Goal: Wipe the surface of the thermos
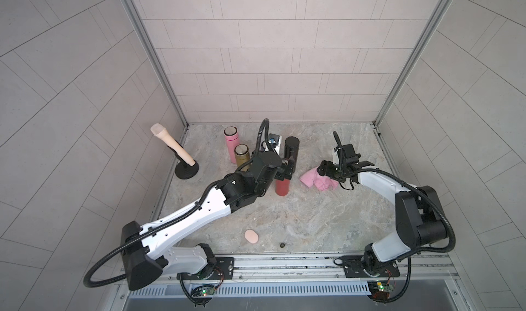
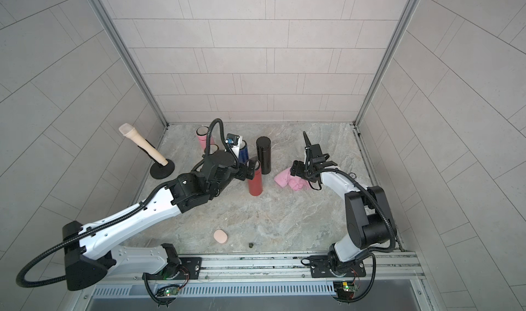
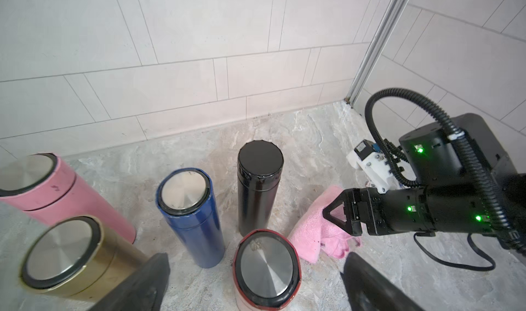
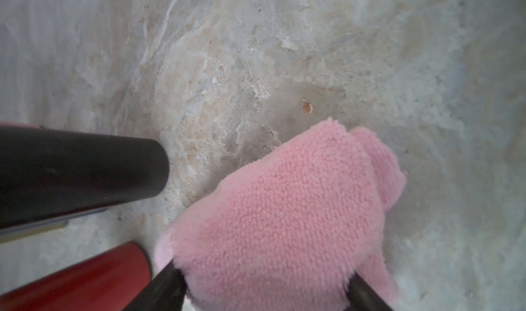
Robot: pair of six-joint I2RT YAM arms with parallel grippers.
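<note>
The red thermos [image 3: 266, 272] stands upright, its steel lid between and beyond the spread fingers of my open left gripper; there is a gap on both sides. In the top right view that gripper [image 2: 247, 169] is at the thermos's [image 2: 255, 185] upper part. A crumpled pink cloth [image 4: 290, 212] lies on the table right of the thermos. My right gripper is over the cloth, its fingers wide apart on either side. From the left wrist view, the right gripper also shows parted fingers above the cloth [image 3: 323, 231].
Black [image 3: 258, 196], blue [image 3: 194, 223], gold [image 3: 82, 261] and pink [image 3: 82, 196] thermoses stand behind and left of the red one. A tan object on a black base [image 1: 186, 169] is at far left. The front table holds only a pale oval [image 1: 251, 236] and small dark piece [image 1: 282, 245].
</note>
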